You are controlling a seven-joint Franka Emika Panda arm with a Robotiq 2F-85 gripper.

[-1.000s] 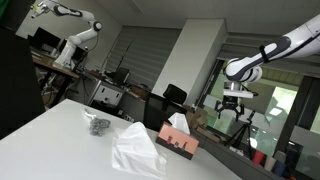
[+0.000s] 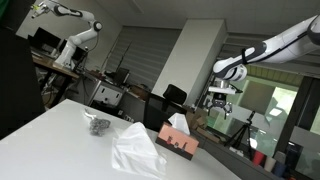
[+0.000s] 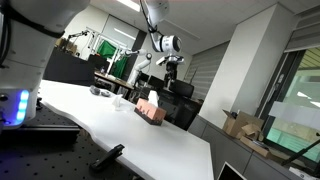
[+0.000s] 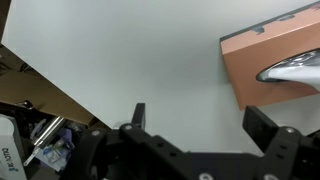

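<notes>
A salmon-coloured tissue box (image 2: 179,142) with dark sides stands on the white table, a white tissue sticking up from its top. In the wrist view the box (image 4: 243,72) lies at the right, seen from above. My gripper is open, its two dark fingers wide apart with only bare table showing between them. It hangs high above the table in the exterior views. A loose white tissue (image 2: 137,152) lies on the table in front of the box. Farther left sits a small crumpled grey thing (image 2: 99,126).
The white table (image 3: 165,150) is mostly bare, with free room in front of the box. Past its edge, the wrist view shows a cardboard box (image 4: 45,85) and cables at lower left. A black chair (image 2: 158,110) stands behind the table.
Over the last second the arm has shifted a little in exterior view 1, and its wrist has turned. The tissue box, loose tissue and crumpled thing have stayed put.
</notes>
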